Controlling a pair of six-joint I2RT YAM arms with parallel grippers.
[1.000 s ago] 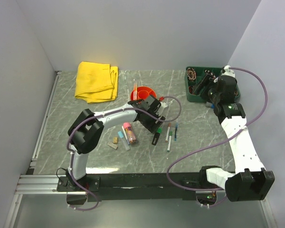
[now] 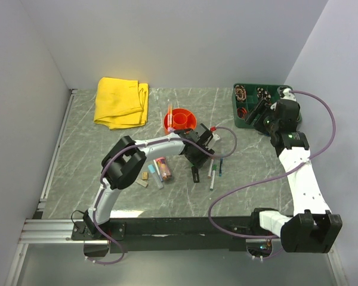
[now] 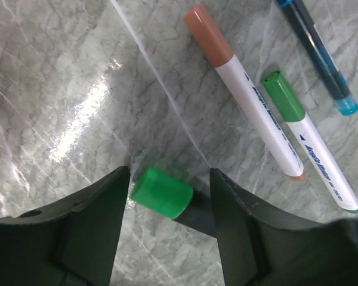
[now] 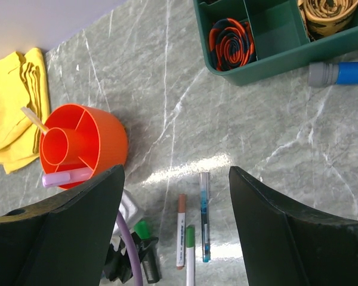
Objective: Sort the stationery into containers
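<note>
In the left wrist view, a black marker with a green cap (image 3: 162,193) lies between the fingers of my left gripper, which stands part open around it. The black body (image 2: 195,174) of this marker sticks out below the gripper in the top view. Just right of it lie a brown-capped marker (image 3: 259,116), a green-capped white marker (image 3: 316,152) and a blue pen (image 3: 316,53). My right gripper is open and empty, up by the green tray (image 4: 274,64). An orange divided pen holder (image 4: 112,138) lies behind the left gripper, holding several pens.
A clear-bodied container with a pink lid (image 2: 163,168), a light-blue item (image 2: 155,177) and small blocks (image 2: 142,183) lie left of the markers. A yellow cloth (image 2: 120,102) is at the back left. Coiled items sit in the tray, and a blue-and-grey cylinder (image 4: 340,73) lies beside it.
My left gripper has moved rightward over the marker's capped end, and the black marker has turned to lie more upright in the top view. The right arm has shifted only slightly.
</note>
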